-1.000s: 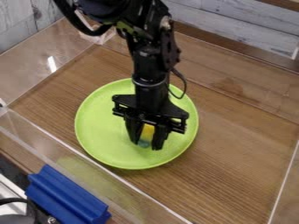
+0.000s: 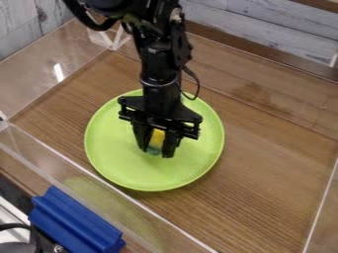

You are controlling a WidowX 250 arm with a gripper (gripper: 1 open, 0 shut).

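The black robot gripper [image 2: 157, 140] reaches down from the top centre over a round green plate [image 2: 185, 173]. It is shut on a small yellow object [image 2: 157, 136] with a paler, bluish lower part, which is partly hidden by the fingers, near the plate's middle.
A blue rack-like object [image 2: 73, 222] sits at the lower left, outside the clear-edged wooden tray. The wooden surface [image 2: 264, 168] is bare right of the plate. A white plank wall runs along the back.
The gripper has shifted slightly left and up over the last second, with the yellow object moving along between its fingers.
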